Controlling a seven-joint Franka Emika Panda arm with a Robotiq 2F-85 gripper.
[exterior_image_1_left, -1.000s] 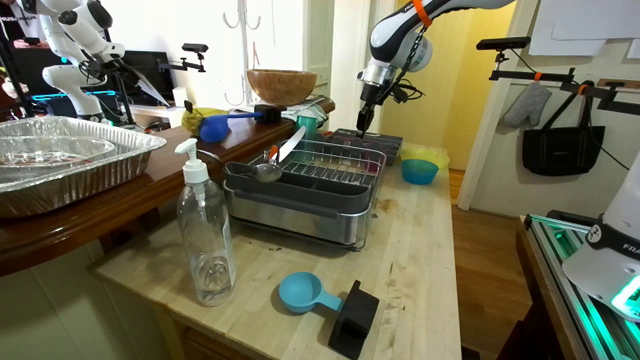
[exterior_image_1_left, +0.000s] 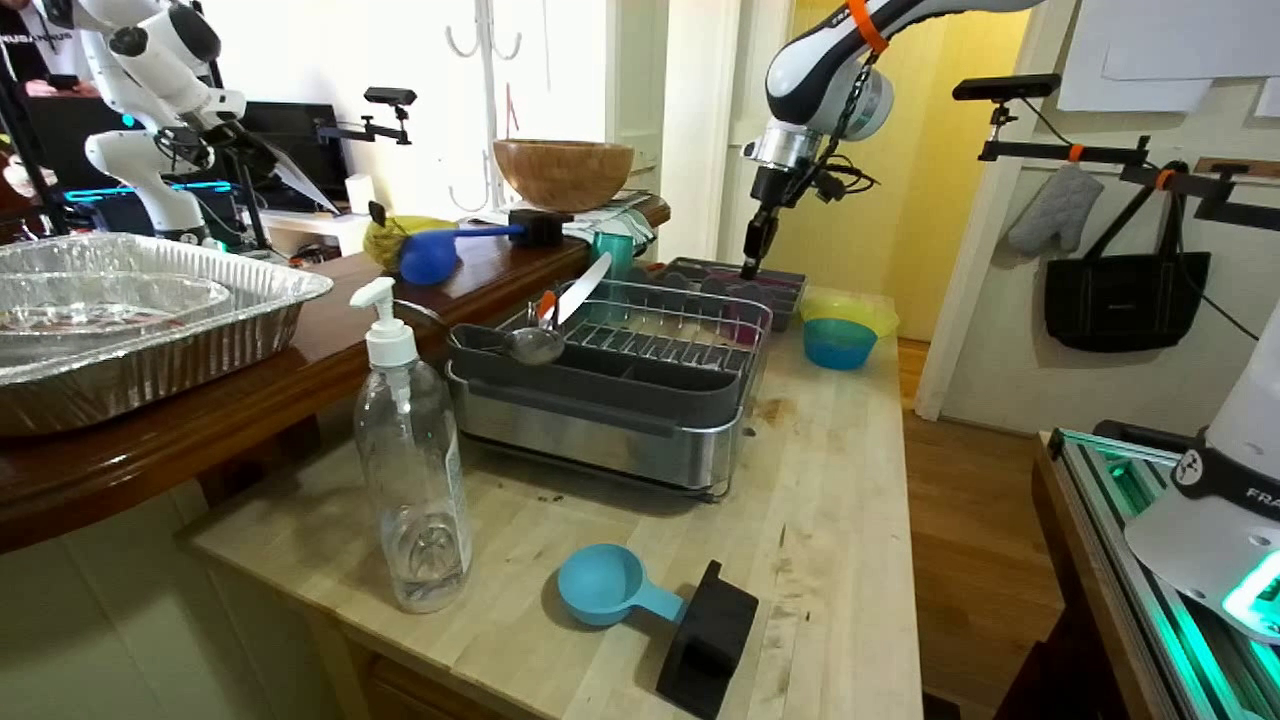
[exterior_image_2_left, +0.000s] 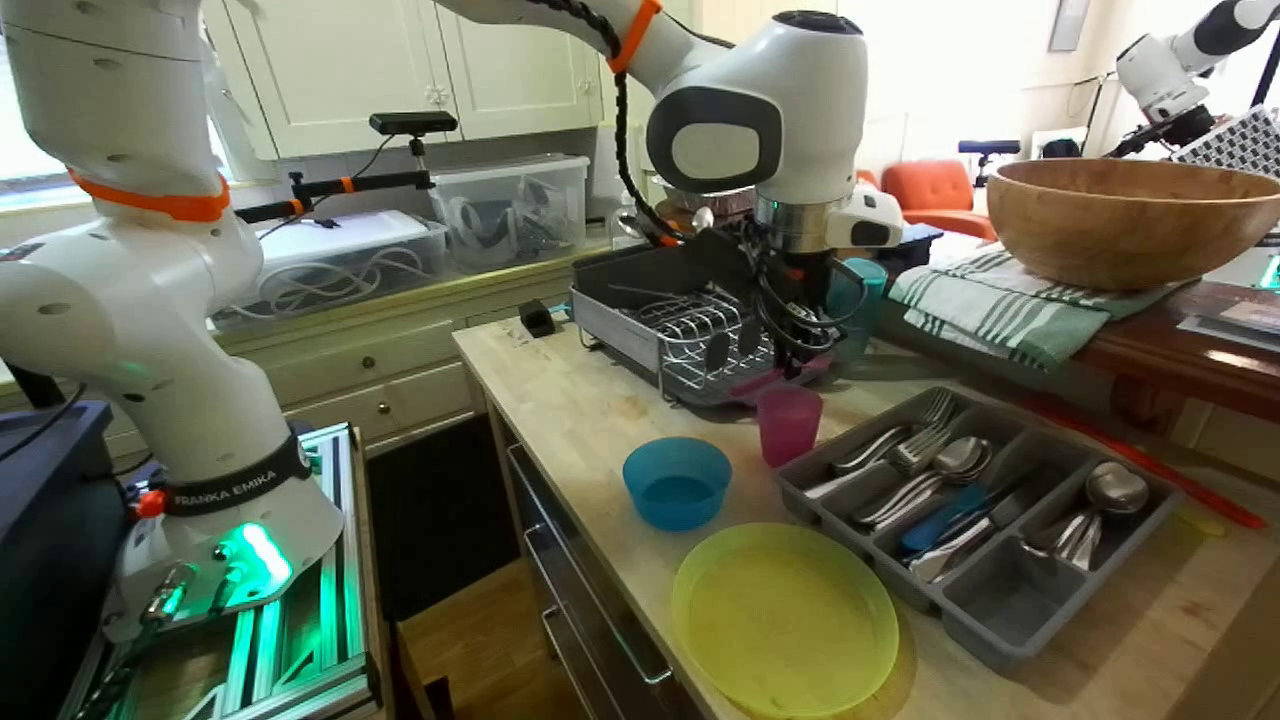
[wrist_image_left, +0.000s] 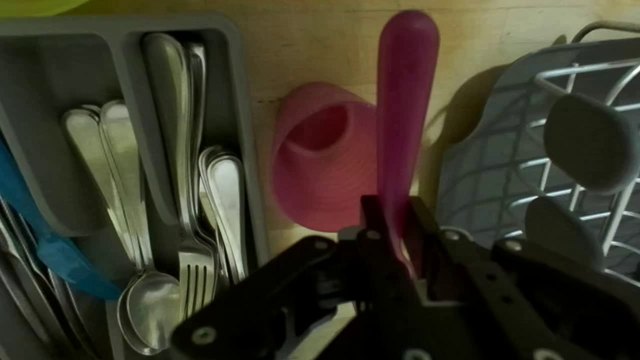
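Note:
In the wrist view my gripper is shut on a magenta plastic utensil (wrist_image_left: 408, 78), whose rounded handle points away from the fingers. Its other end is hidden by the fingers. Below and to one side of the utensil a pink cup (wrist_image_left: 324, 174) rests on the counter. The grey cutlery tray (wrist_image_left: 249, 150) holds metal forks, spoons and a blue utensil (wrist_image_left: 72, 258). In exterior view 2 the gripper (exterior_image_2_left: 798, 360) hangs at the near end of the dish rack (exterior_image_2_left: 624, 330), behind the pink cup (exterior_image_2_left: 788, 422).
A blue bowl (exterior_image_2_left: 678, 480) and a yellow plate (exterior_image_2_left: 786, 624) lie beside the cutlery tray (exterior_image_2_left: 1020, 642). A soap bottle (exterior_image_1_left: 414, 504) and a blue scoop (exterior_image_1_left: 603, 584) stand at the counter's other end. Bare counter runs along the rack's open side.
In exterior view 1 the arm and gripper have shifted slightly to the right, above the far end of the rack. Other things there look unmoved.

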